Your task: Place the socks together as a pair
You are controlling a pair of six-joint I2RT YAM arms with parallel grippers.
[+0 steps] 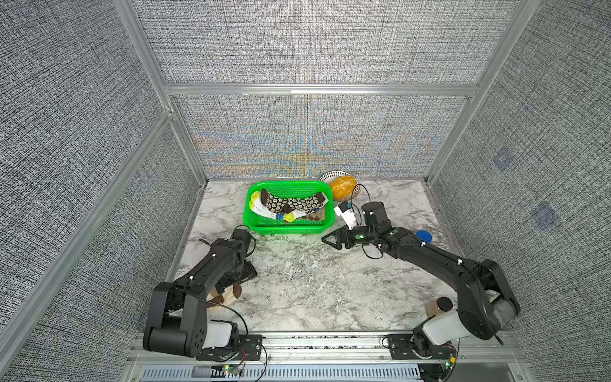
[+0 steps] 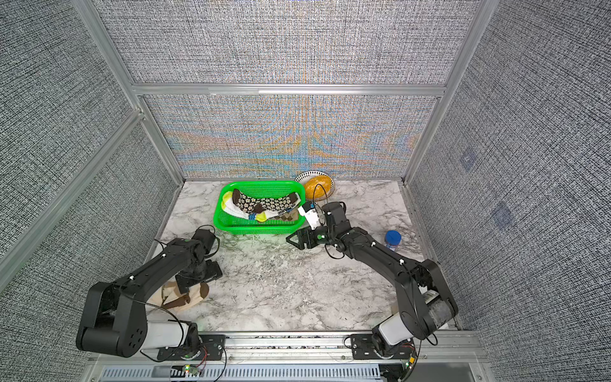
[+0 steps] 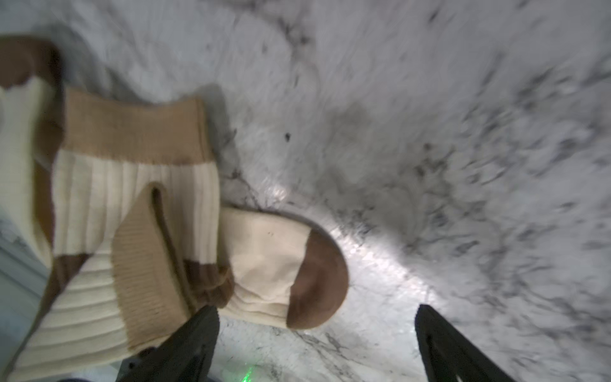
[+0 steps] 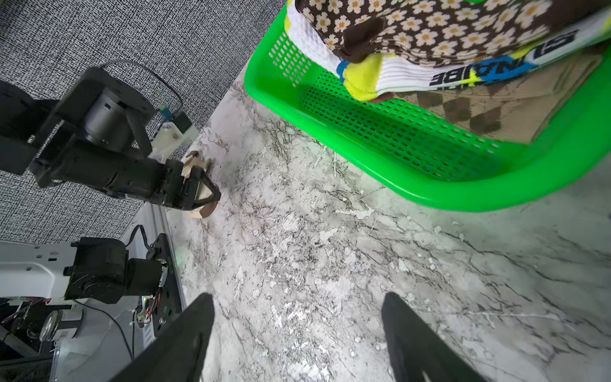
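Cream socks with brown toes and tan cuffs lie bunched at the front left of the table, partly hidden in the top views by my left arm. My left gripper is open just above them. My right gripper is open beside the front right of the green basket, over bare table. In the basket lie a flowered brown sock, a white-and-yellow sock with blue lettering and a tan checked sock.
A patterned plate with an orange item stands behind the basket's right end. A blue lid sits at the right; a dark-topped jar at the front right. The table's middle is clear.
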